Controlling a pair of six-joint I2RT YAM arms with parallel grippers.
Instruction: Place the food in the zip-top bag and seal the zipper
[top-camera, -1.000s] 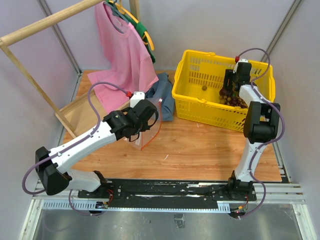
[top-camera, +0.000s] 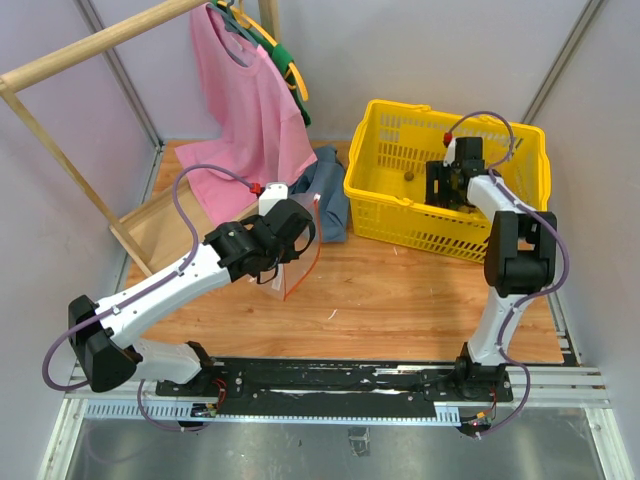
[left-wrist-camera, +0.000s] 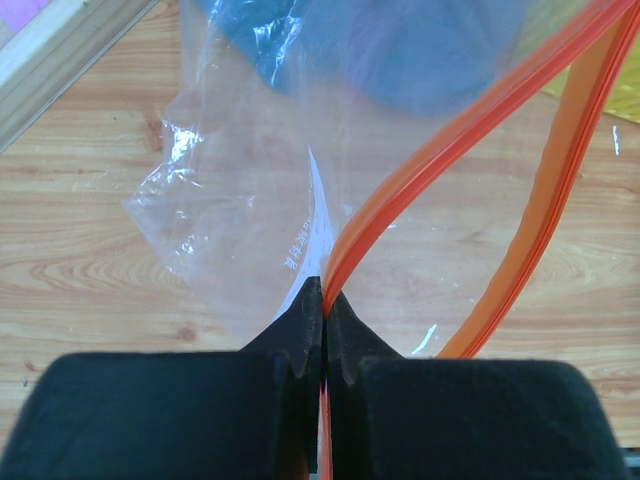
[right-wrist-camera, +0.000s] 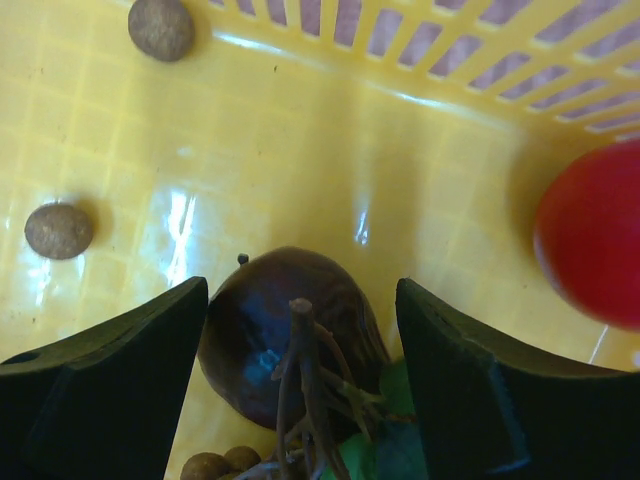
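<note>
The clear zip top bag (left-wrist-camera: 250, 190) with an orange zipper (left-wrist-camera: 430, 160) is held upright over the wood floor, its mouth spread apart. My left gripper is shut on one end of that orange edge. Inside the yellow basket, my right gripper stands open above the food. A dark, glossy round fruit or vegetable (right-wrist-camera: 285, 300) lies between and below its fingers, with a brown branching stem (right-wrist-camera: 305, 360) in front. A red round food (right-wrist-camera: 595, 235) rests to the right. Two small brown round pieces lie on the left.
The yellow basket (top-camera: 385, 215) has high slatted walls around the right arm. Behind the bag are folded blue cloth (top-camera: 328, 190) and a wooden rack with a pink shirt (top-camera: 240, 110). Floor between the bag and the right arm is clear.
My right gripper has moved left and toward the front inside the basket. The left arm and bag look nearly still.
</note>
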